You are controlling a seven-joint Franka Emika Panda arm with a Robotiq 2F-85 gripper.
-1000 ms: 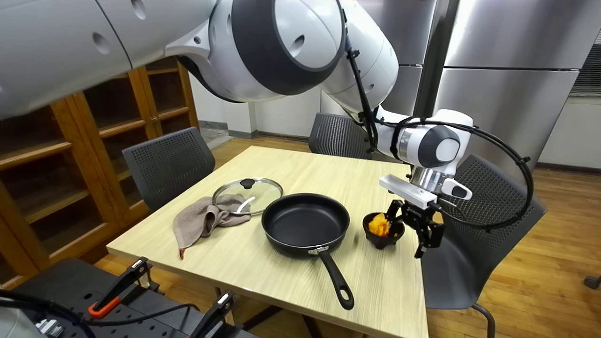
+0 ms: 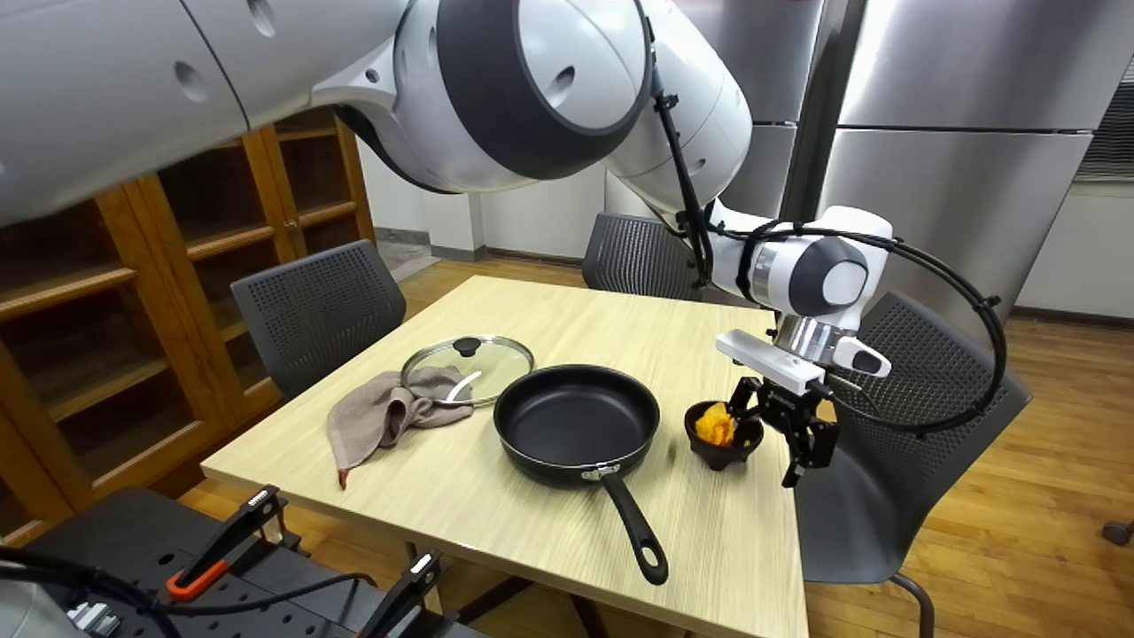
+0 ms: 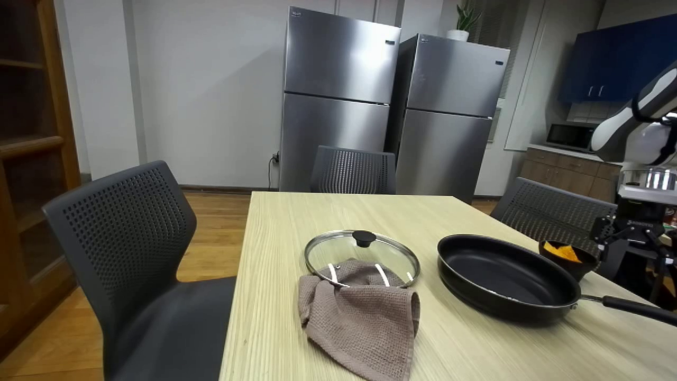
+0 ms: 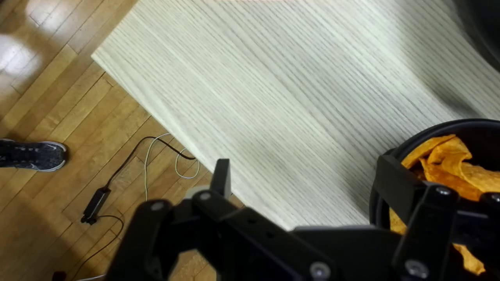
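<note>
My gripper is open at the right edge of the table, with nothing held between its fingers. In the wrist view one finger reaches over the near rim of a small black bowl, while the other finger stands out past the table edge. The black bowl sits upright on the table and holds orange chips. A black frying pan lies just left of the bowl, its handle pointing to the table's front. Whether the finger touches the bowl, I cannot tell.
A glass lid rests partly over a brown cloth left of the pan. Chairs stand around the table, one close behind my gripper. The table's far part is clear.
</note>
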